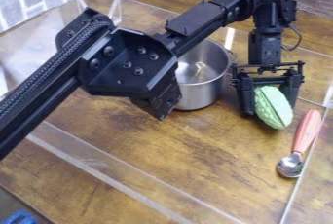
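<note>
My gripper point(267, 84) hangs at the right of the camera view, pointing down, with a green ridged oval object point(272, 108), like a cabbage or melon, between or just under its fingers. Whether the fingers grip it cannot be made out. A steel pot point(202, 92) stands just left of the gripper, partly hidden behind my arm. A scoop with a red handle point(307, 130) lies on the wooden surface right of the green object, its metal end toward the front.
The wooden surface point(143, 169) is clear in the front middle, with transparent panels along its edges. A blue item point(18, 217) shows at the bottom left corner. My arm spans the upper left across the pot.
</note>
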